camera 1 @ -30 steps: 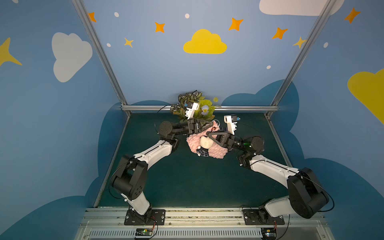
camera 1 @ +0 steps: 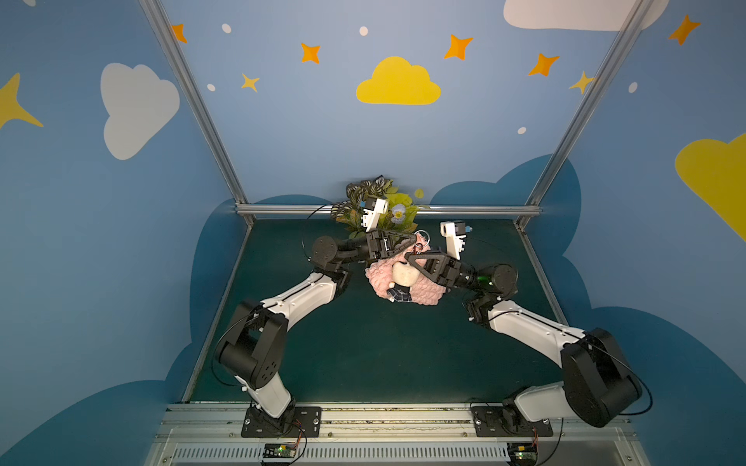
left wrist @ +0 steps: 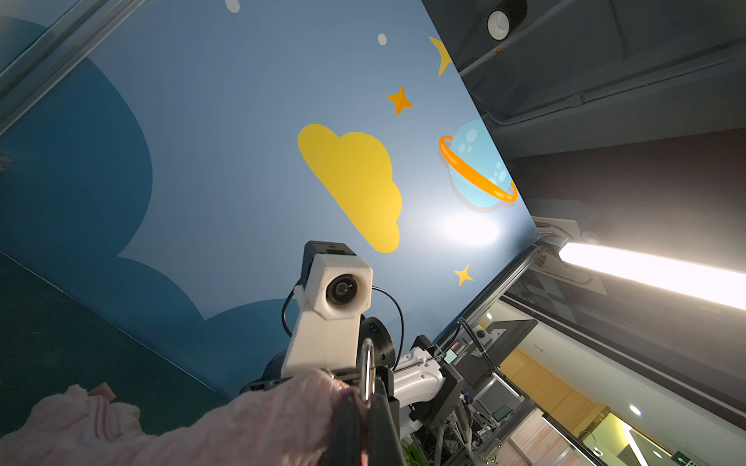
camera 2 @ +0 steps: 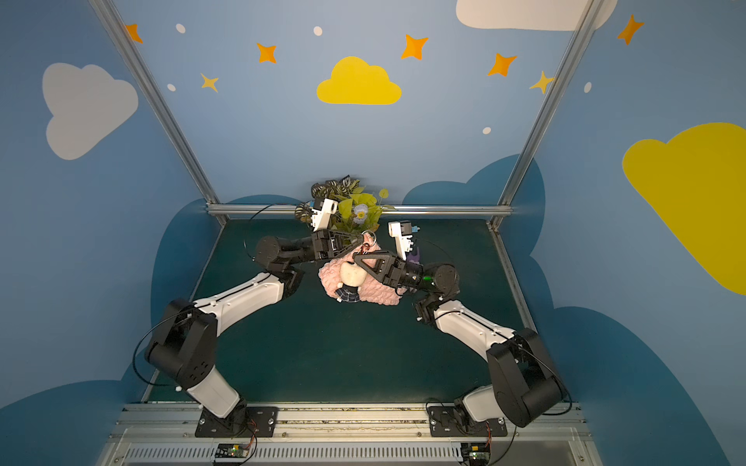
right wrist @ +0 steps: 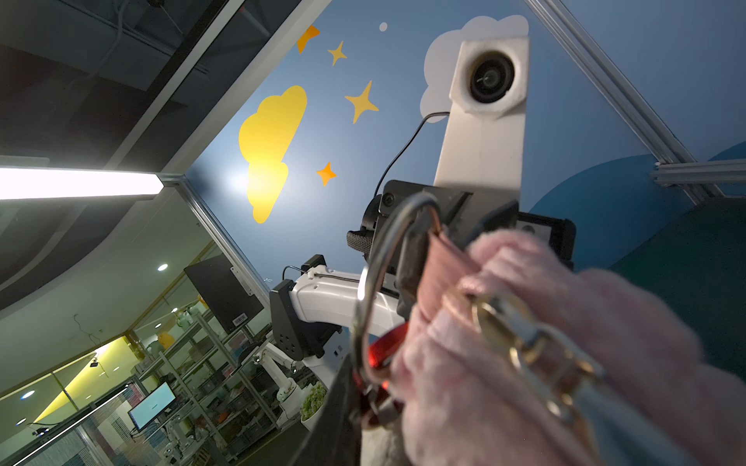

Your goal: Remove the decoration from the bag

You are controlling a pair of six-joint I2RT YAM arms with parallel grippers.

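Note:
A fluffy pink bag [camera 1: 427,289] hangs over the back middle of the table. On it rests the decoration, a doll [camera 1: 405,273] with a cream round head and dark plaid clothes. A large metal ring [right wrist: 378,272] and a red clasp [right wrist: 387,345] stand at the bag's top edge, close by a pink tab [right wrist: 443,272]. My left gripper [camera 1: 413,240] is shut at that edge beside the ring; whether anything thin is pinched is hidden. My right gripper [camera 1: 408,258] reaches in from the right, just above the doll's head; its fingers are largely hidden in its wrist view.
A gold zip slider with a pale pull tab [right wrist: 536,341] sits on the bag near the ring. Leafy plants with a pale flower [camera 1: 398,212] stand behind my left gripper. Both grippers are very close together. The front of the table [camera 1: 373,349] is clear.
My right gripper has moved slightly right. The bag, ring and doll have shifted slightly to the right too. The left arm has hardly moved.

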